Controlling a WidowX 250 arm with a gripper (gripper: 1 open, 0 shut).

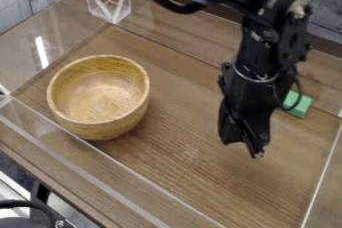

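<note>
My black gripper (251,138) hangs over the right half of the wooden table, pointing down, shut with nothing visible between its fingers. To its left sits an empty wooden bowl (98,102). A green block (299,104) lies to its right, partly hidden behind the arm.
A clear plastic V-shaped object (110,6) stands at the back left. The table (167,177) is bare at the front and back middle. Black cables lie at the bottom left corner, and a raised edge runs along the back right.
</note>
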